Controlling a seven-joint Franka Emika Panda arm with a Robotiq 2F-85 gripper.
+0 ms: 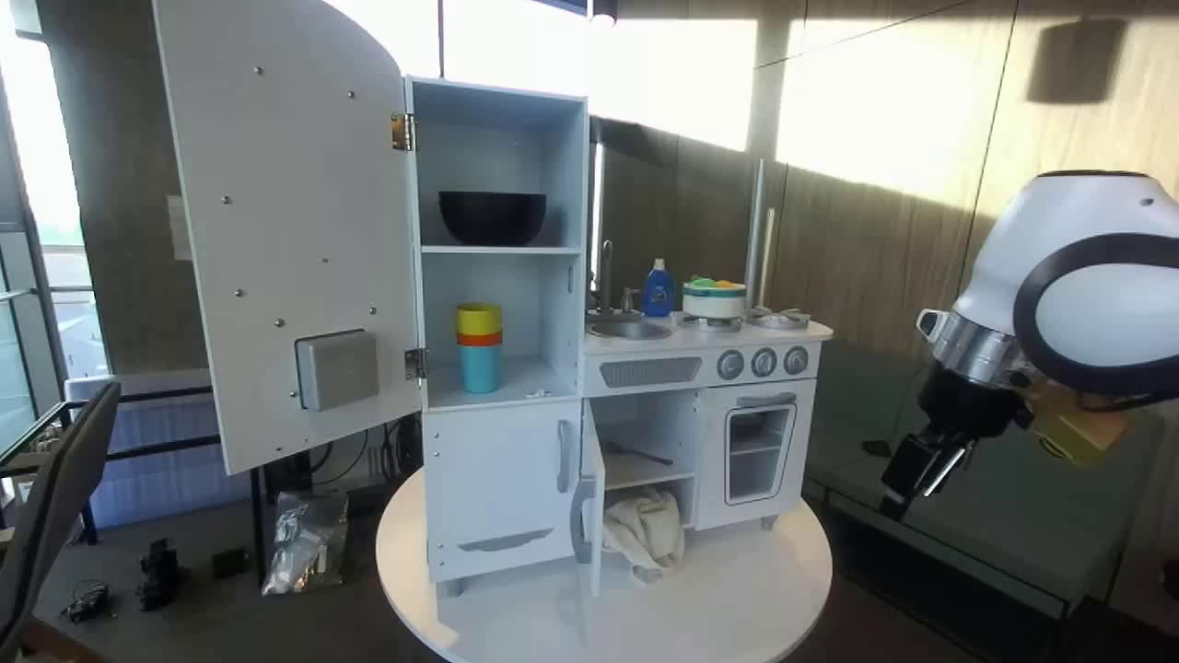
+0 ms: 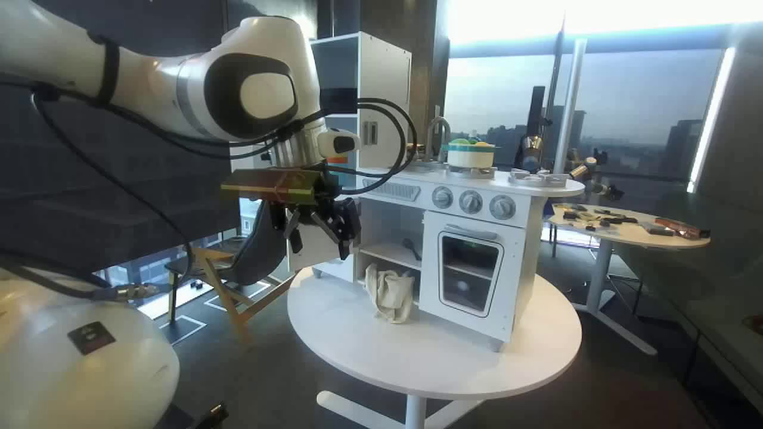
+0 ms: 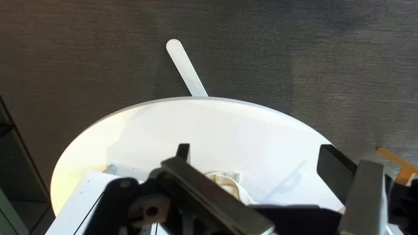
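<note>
My gripper stands open over the round white table (image 3: 219, 129), its two fingers wide apart with nothing between them. In exterior view 1 the gripper (image 1: 908, 497) hangs in the air to the right of the white toy kitchen (image 1: 503, 475). A crumpled cream cloth (image 1: 647, 534) droops out of the open lower cupboard onto the table; the wrist view shows only part of this cloth (image 3: 229, 183) behind the left finger. A dark bowl (image 1: 492, 219) is on the upper shelf. Below it, stacked cups (image 1: 480, 348) coloured yellow, orange and blue stand on the middle shelf.
The tall cabinet door (image 1: 293, 221) is swung wide open to the left; the lower cupboard door (image 1: 592, 497) is also open. On the counter are a blue bottle (image 1: 659, 289) and a white pot (image 1: 714, 299). A dark utensil (image 1: 637, 453) lies inside the cupboard. The table's front is clear.
</note>
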